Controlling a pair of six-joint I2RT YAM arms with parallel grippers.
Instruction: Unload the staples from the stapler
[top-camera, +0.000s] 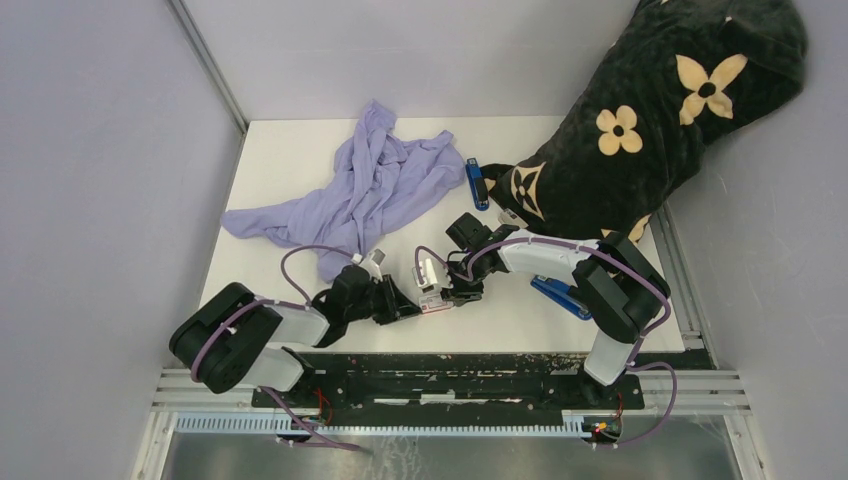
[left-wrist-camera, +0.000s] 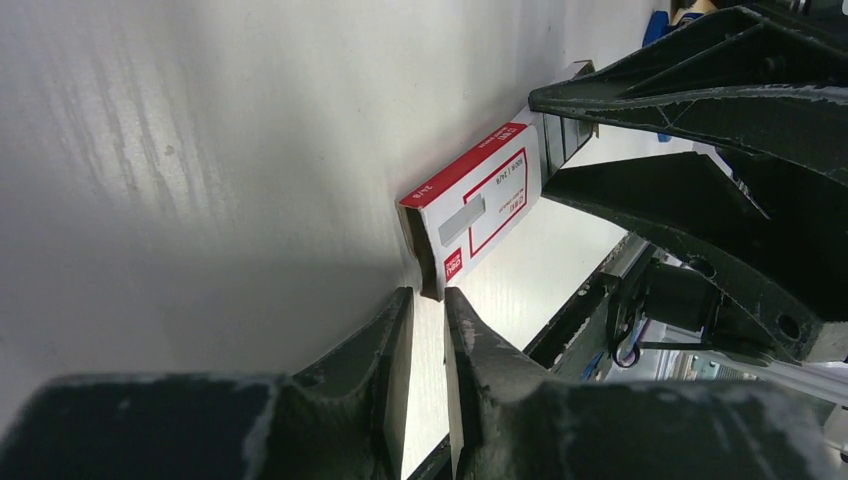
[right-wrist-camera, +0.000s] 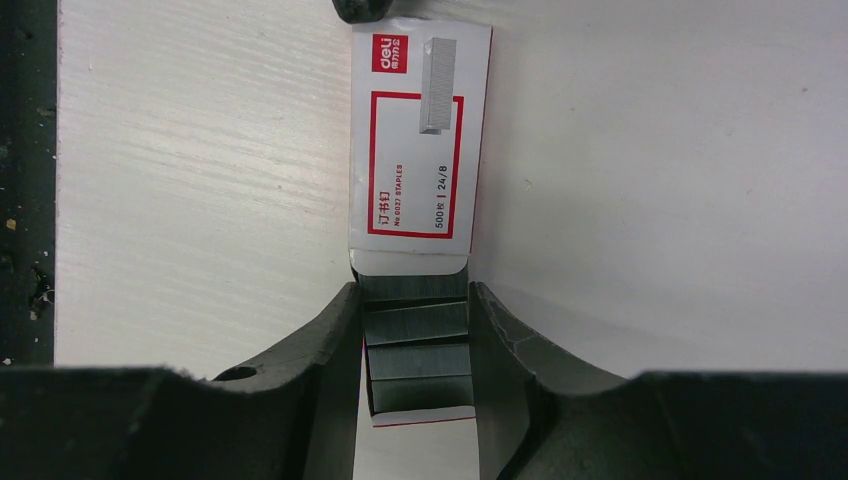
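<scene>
A white-and-red staple box (left-wrist-camera: 480, 200) lies on the table, with dark staple strips at its flap end (right-wrist-camera: 415, 330). My right gripper is shut on that strip end. My left gripper is at the box's other end, fingertips close together at its edge; whether they grip it is unclear. Blue staplers (top-camera: 562, 298) (top-camera: 476, 183) lie right of and behind the box.
A lavender cloth (top-camera: 370, 190) covers the back left; a dark flowered plush (top-camera: 640, 120) fills the back right. The table (top-camera: 250, 270) is clear at left and along parts of the front.
</scene>
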